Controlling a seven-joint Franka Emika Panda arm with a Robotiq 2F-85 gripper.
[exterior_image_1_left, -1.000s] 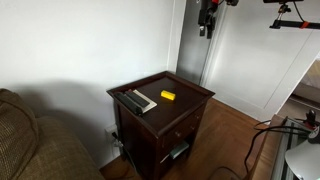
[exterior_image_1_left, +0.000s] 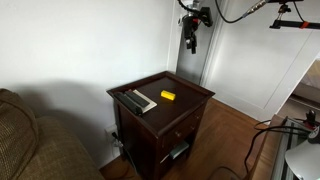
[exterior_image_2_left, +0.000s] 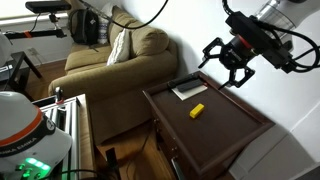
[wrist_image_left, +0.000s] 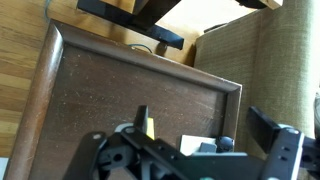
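A small yellow block (exterior_image_1_left: 168, 95) lies on the dark wooden top of a small cabinet (exterior_image_1_left: 185, 107). Beside it, towards the sofa, is a flat white item (exterior_image_1_left: 143, 101) with a dark bar-shaped object (exterior_image_1_left: 129, 103) along its edge. High above the cabinet, well apart from the block, hangs my gripper (exterior_image_2_left: 219, 67), open and empty. In the wrist view the yellow block (wrist_image_left: 150, 128) is partly hidden behind the gripper, and the white item (wrist_image_left: 194, 145) shows between the spread fingers.
A raised rim (wrist_image_left: 150, 48) borders the cabinet top. A brown sofa (exterior_image_2_left: 150, 45) stands beyond one side, and a white wall runs behind. Much of the top around the block is bare. Cables (exterior_image_1_left: 255, 140) hang at the right in exterior view 1.
In exterior view 1 my gripper has come lower and to the left over the last second. The block and the other items on the cabinet have stayed put.
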